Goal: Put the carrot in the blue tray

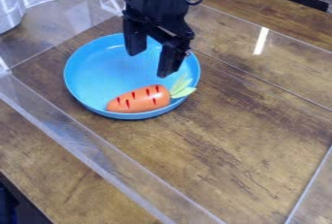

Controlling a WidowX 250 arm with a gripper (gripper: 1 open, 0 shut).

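An orange toy carrot (pixel 139 99) with pale green leaves lies in the blue tray (pixel 88 73), against its near right side. Its leafy end rests by the tray's right rim. Above the far part of the tray is my black gripper (pixel 150 57), its two fingers spread wide and nothing between them. The carrot is clear of the fingers, nearer to the camera.
Bare brown wooden table (pixel 247 131) stretches to the right of the tray and in front of it. A clear plastic edge (pixel 78 145) runs diagonally along the left side. Something transparent stands at the top left.
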